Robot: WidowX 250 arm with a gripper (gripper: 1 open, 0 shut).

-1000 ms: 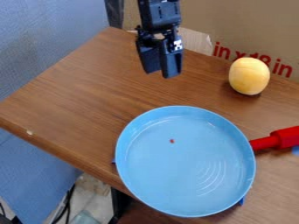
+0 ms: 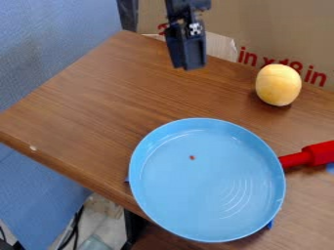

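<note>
My gripper (image 2: pixel 186 54) hangs at the top centre of the camera view, dark and pointing down, above the back part of the wooden table. Whether its fingers are open or shut is unclear, and I see nothing held below it. A light blue plate (image 2: pixel 206 180) lies at the front right of the table. A pale yellow round object (image 2: pixel 278 85) sits at the back right. A red object (image 2: pixel 310 156) lies at the right edge, beside the plate.
A cardboard panel (image 2: pixel 290 29) with red lettering stands along the back. The table's left and middle (image 2: pixel 85 117) are bare. Past its left edge are a blue padded surface (image 2: pixel 33 54) and some cables.
My gripper has moved up a little from where it was a moment ago. The plate and the objects on the table have not moved.
</note>
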